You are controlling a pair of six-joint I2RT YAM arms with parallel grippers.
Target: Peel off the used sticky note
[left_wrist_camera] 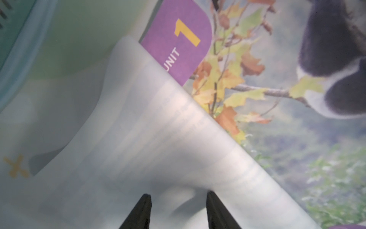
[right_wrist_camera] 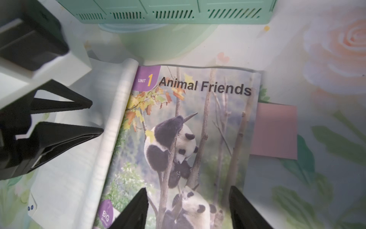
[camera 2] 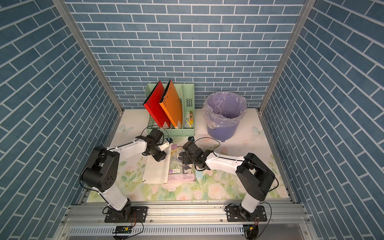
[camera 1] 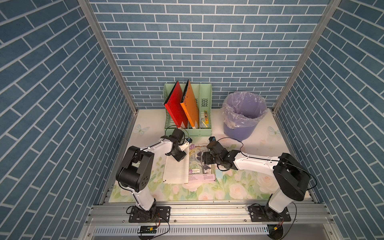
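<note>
An open book point(right_wrist_camera: 213, 152) with "Animal Friends" and pandas on its right page lies on the table. Its blank left page point(right_wrist_camera: 76, 164) curls up near the spine. From under the right page's edge a pink sticky note point(right_wrist_camera: 274, 129) sticks out, and a pale blue one point(camera 1: 218, 174) shows lower down in the top left view. My left gripper is open over the blank page, by the curled fold; whether its fingers touch the paper is unclear. Above the panda page hangs my right gripper, open, with no object visible between its fingers.
A green file rack point(camera 1: 206, 94) with a red folder point(camera 1: 175, 104) and an orange folder point(camera 1: 190, 106) stands behind the book. The purple lined bin point(camera 1: 242, 130) is at the back right. Bare table lies right of the book.
</note>
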